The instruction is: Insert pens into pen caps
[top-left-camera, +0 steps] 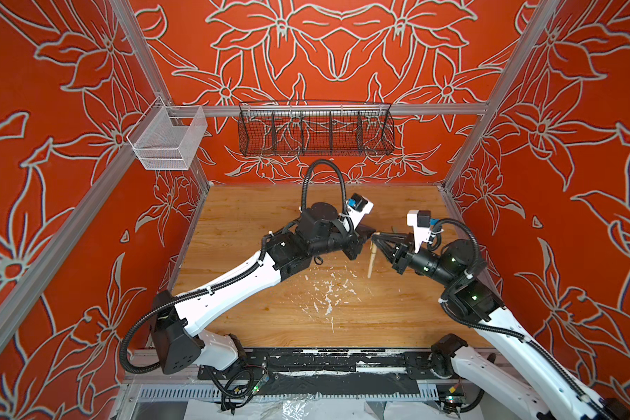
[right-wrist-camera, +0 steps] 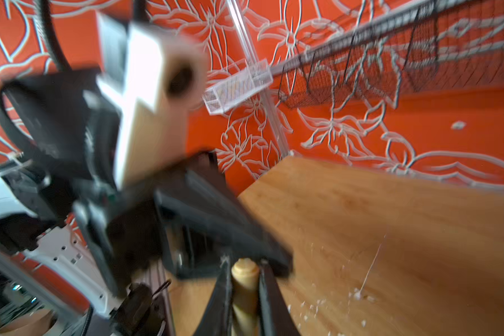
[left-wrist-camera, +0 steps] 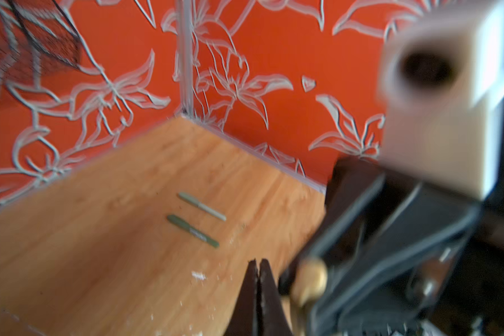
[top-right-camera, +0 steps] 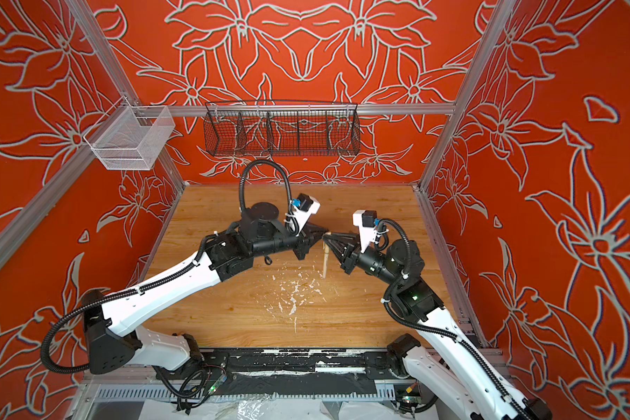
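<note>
My right gripper (top-left-camera: 376, 238) is shut on a cream pen (top-left-camera: 371, 262), which hangs down from its fingertips; its rounded top shows between them in the right wrist view (right-wrist-camera: 244, 280). My left gripper is shut with nothing visible between its fingers, close beside the right gripper near the table's middle. Two green pen pieces (left-wrist-camera: 193, 229) lie parallel on the table in the left wrist view, a darker one and a paler one (left-wrist-camera: 201, 205); whether either is a cap I cannot tell.
The wooden table (top-left-camera: 231, 217) is mostly bare, with white flecks in the middle. A black wire basket (top-left-camera: 315, 133) and a white basket (top-left-camera: 168, 140) hang on the rails above.
</note>
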